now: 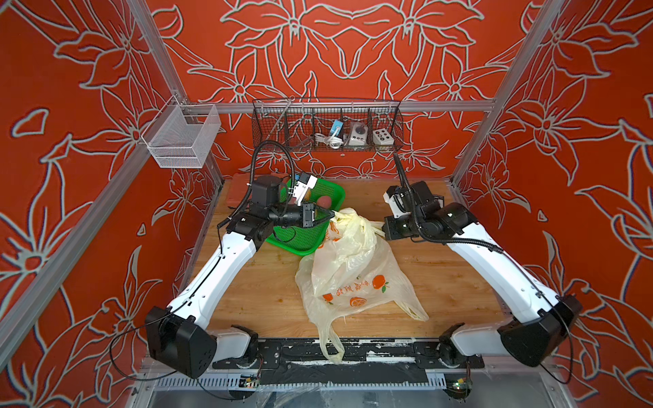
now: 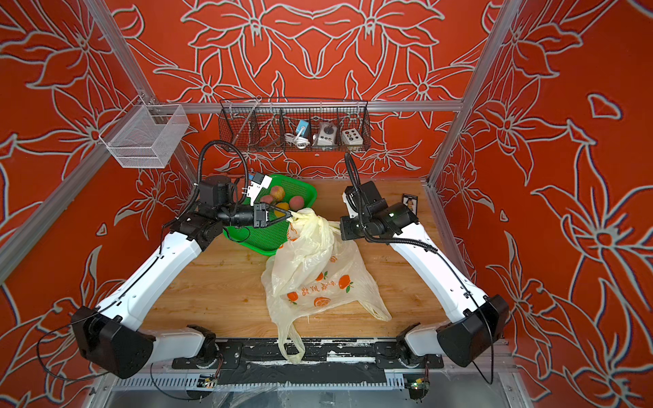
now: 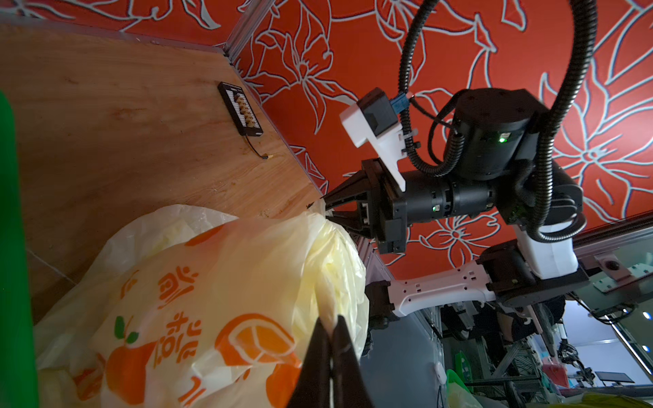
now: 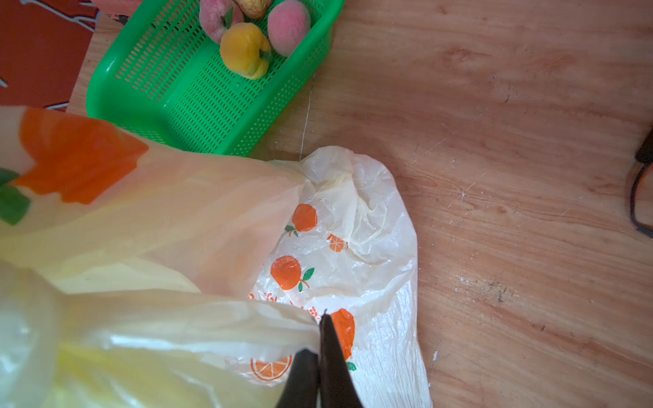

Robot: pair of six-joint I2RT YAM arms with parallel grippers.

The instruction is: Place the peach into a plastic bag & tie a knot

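Note:
A pale yellow plastic bag (image 1: 353, 272) with orange fruit prints stretches between my two grippers, its lower part lying on the table and one handle hanging over the front edge. My left gripper (image 1: 331, 215) is shut on the bag's upper left edge; the left wrist view shows the film gathered at its fingertips (image 3: 319, 367). On the other side my right gripper (image 1: 386, 231) is shut on the bag's upper right edge, and in the right wrist view a twisted strip of film (image 4: 272, 326) runs into its fingers. No peach shows inside the bag. Peaches (image 4: 288, 27) sit in the green basket (image 2: 272, 249).
Behind the left arm stands the green basket, close to the bag. A small dark device (image 3: 239, 108) lies at the table's right rear. A wire rack (image 1: 326, 129) hangs on the back wall. Table surface right of the bag (image 4: 517, 204) is clear.

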